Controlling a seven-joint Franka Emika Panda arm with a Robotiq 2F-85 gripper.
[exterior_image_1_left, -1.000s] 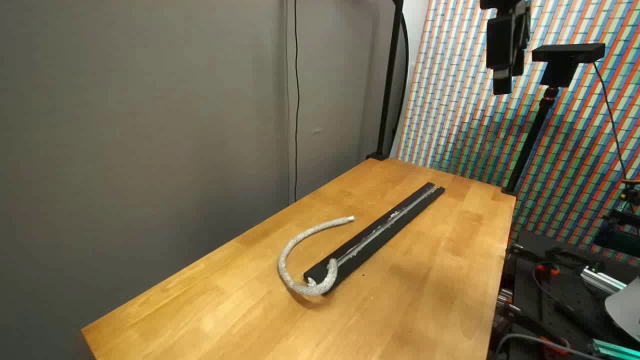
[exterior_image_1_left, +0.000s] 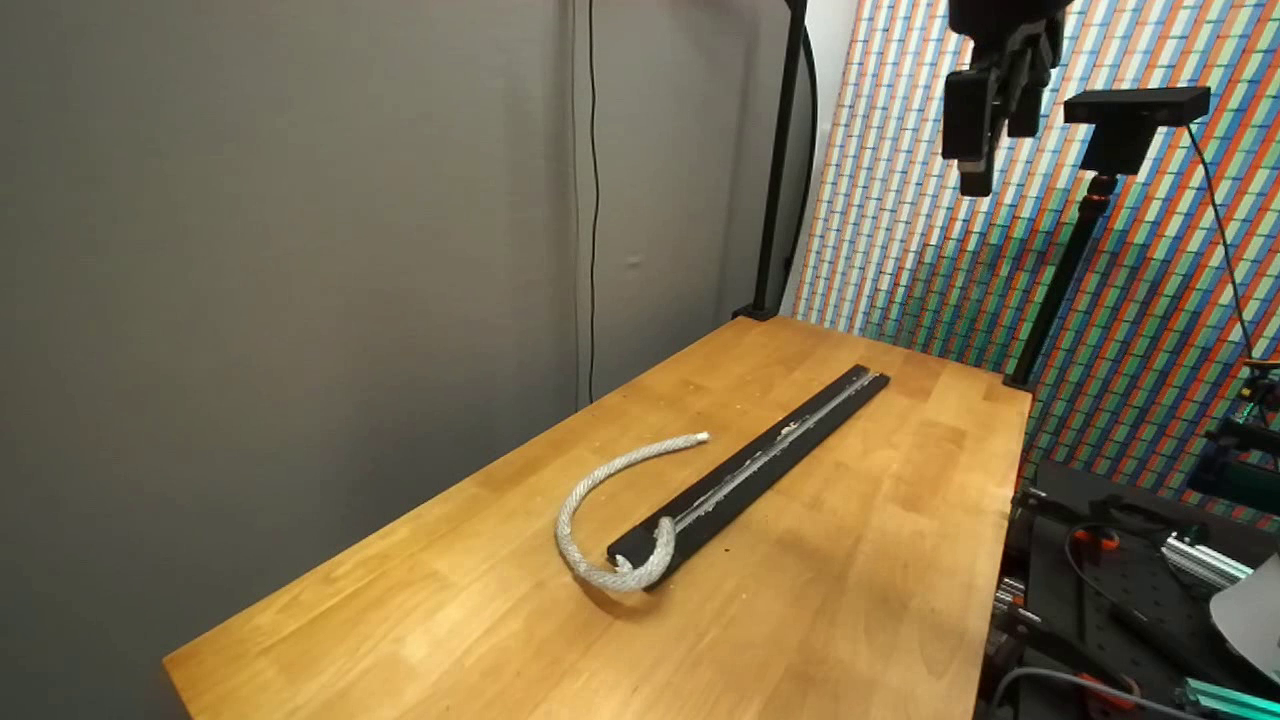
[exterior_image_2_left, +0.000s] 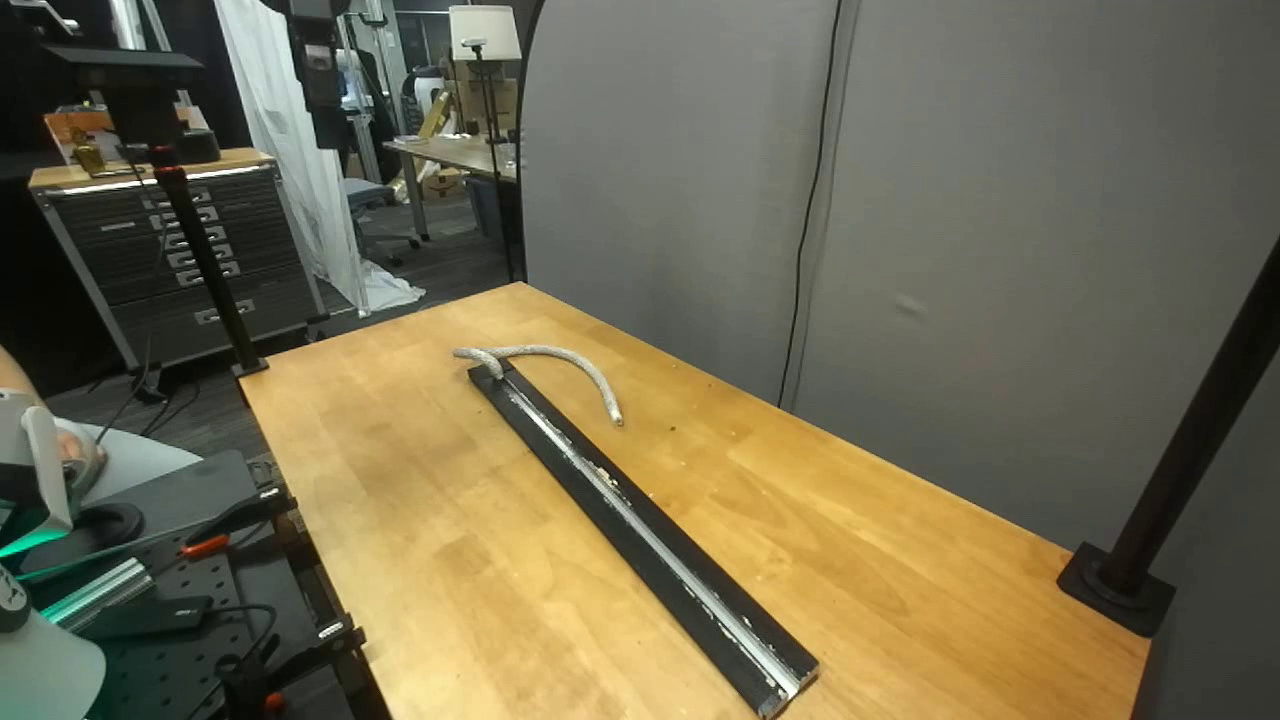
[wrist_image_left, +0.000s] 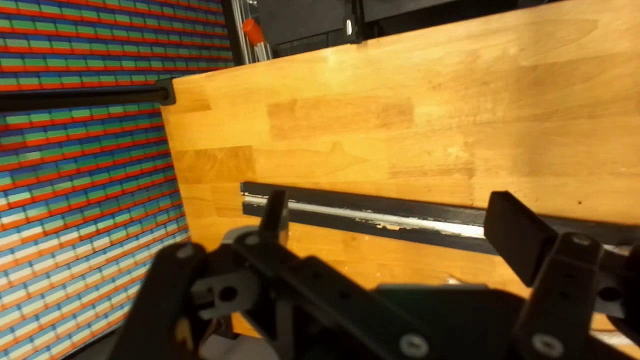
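A pale grey braided rope (exterior_image_1_left: 573, 508) curves over the table, one end lying free and the other bent across the near end of a long black bar (exterior_image_1_left: 768, 466). A light groove runs down the middle of this bar. In exterior view 2 the rope (exterior_image_2_left: 587, 366) lies at the bar's far end. High over the table's far end in exterior view 1, my gripper (exterior_image_1_left: 999, 156) is clear of both. The wrist view shows my gripper open, its fingers wide apart above the bar (wrist_image_left: 384, 219) with nothing between them. Most of the rope is out of that view.
Black posts (exterior_image_1_left: 777, 180) stand at the table's corners, one carrying a camera (exterior_image_1_left: 1134, 108). A grey wall (exterior_image_1_left: 360, 240) runs along one long side. The wooden table (exterior_image_1_left: 864, 540) is bare on only one side of the bar.
In exterior view 1 my gripper has shifted a little to the left and slightly down, and its fingers show farther apart. Rope and bar lie as before.
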